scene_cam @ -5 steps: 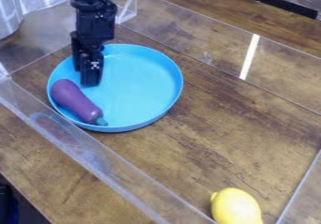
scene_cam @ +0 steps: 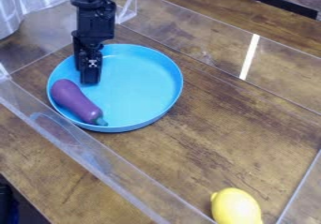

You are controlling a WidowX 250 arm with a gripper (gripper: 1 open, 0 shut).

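Observation:
The black gripper (scene_cam: 89,64) reaches down from the top left into the back-left part of a round blue plate (scene_cam: 145,97); whether it is open or shut is unclear. A purple eggplant (scene_cam: 75,99) lies on the front-left of the plate, just below the gripper's tip and apart from it.
A yellow object (scene_cam: 236,206) lies at the lower right. Clear transparent panels cross the wooden table (scene_cam: 226,106) along the front left, back and right. A pale, shiny object sits at the top left. The table right of the plate is bare.

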